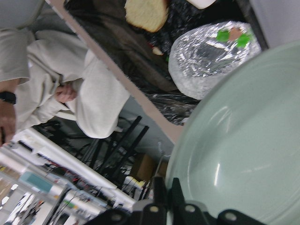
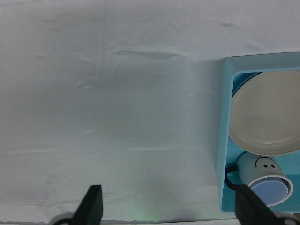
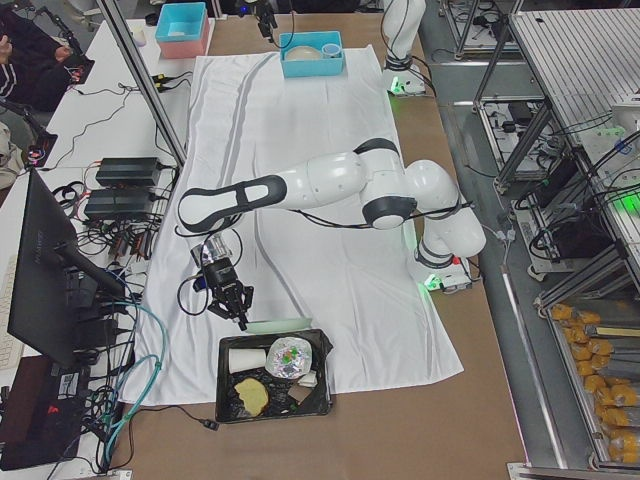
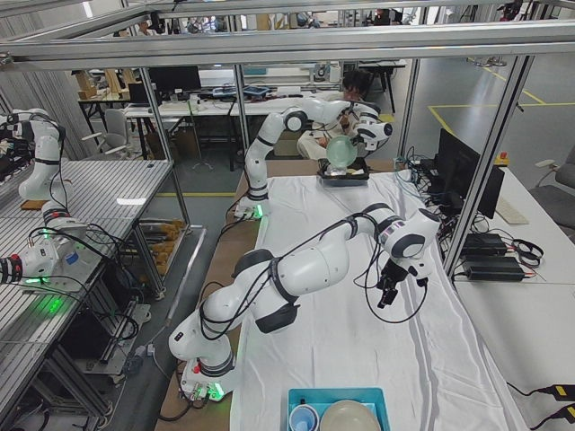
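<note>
A pale green plate [image 3: 280, 326] [image 4: 341, 151] [image 1: 239, 136] is held on edge by my left gripper [image 3: 243, 322], shut on its rim, just beside and above the black tray [image 3: 227, 395]. That tray holds a foil-covered round item [image 3: 290, 357] [image 1: 208, 54], a yellow bread-like piece [image 3: 252, 396] [image 1: 145, 14] and a white roll [image 3: 247, 358]. My right gripper [image 4: 389, 289] stands open over the white cloth, nothing between its fingers.
A blue bin [image 2: 224, 117] with a beige plate [image 2: 265, 112] and a smiley mug [image 2: 253, 166] stands at the cloth's far end. The cloth's middle is clear. A monitor [image 3: 40, 270] and cables line one side; a person [image 1: 93, 93] sits beyond the tray.
</note>
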